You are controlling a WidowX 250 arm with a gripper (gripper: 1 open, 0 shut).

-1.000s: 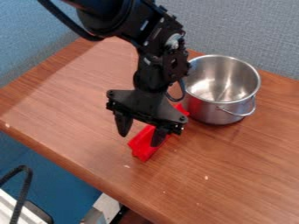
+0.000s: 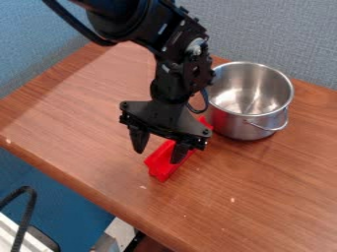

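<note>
My black gripper [image 2: 160, 144] hangs over a red oblong object [image 2: 164, 166] on the wooden table, its fingers spread open on either side and low near it. The red object lies diagonally, its far end showing beside the gripper at the right; its middle is partly hidden by the gripper. Whether the fingertips touch it I cannot tell.
A steel pot [image 2: 257, 98] with handles stands just behind and right of the red object. The wooden table [image 2: 73, 128] is clear on the left and at the front right. Its left edge drops to a blue floor.
</note>
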